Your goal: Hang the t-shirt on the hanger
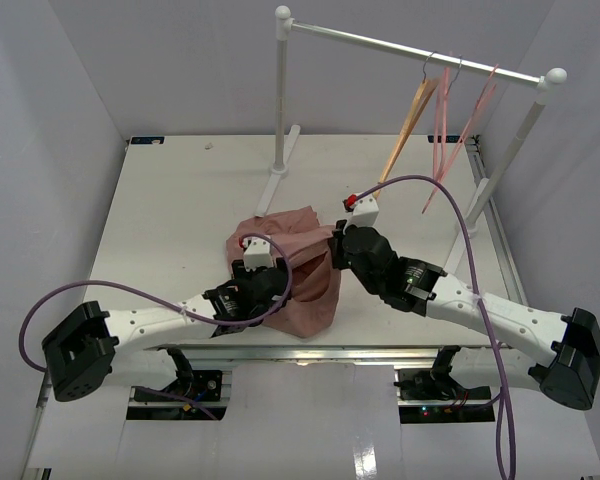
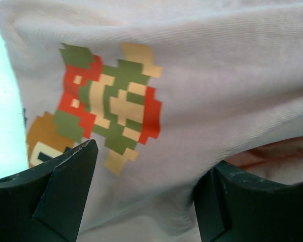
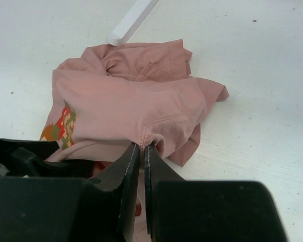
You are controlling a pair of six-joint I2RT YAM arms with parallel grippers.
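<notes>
The pink T-shirt (image 1: 300, 300) lies crumpled at the table's front middle, its upper layer stretched toward my right gripper (image 1: 340, 245), which is shut on a gathered fold in the right wrist view. My left gripper (image 1: 260, 265) is low over the shirt's left part. In the left wrist view its fingers sit either side of the cloth near a pixel print (image 2: 111, 106), apparently apart, with fabric bunched at the right finger (image 2: 242, 206).
A white rack (image 1: 400, 50) stands behind, with wooden (image 1: 405, 130) and pink hangers (image 1: 467, 130) on its right half. Its foot (image 3: 131, 20) is close behind the shirt. The table's left side is clear.
</notes>
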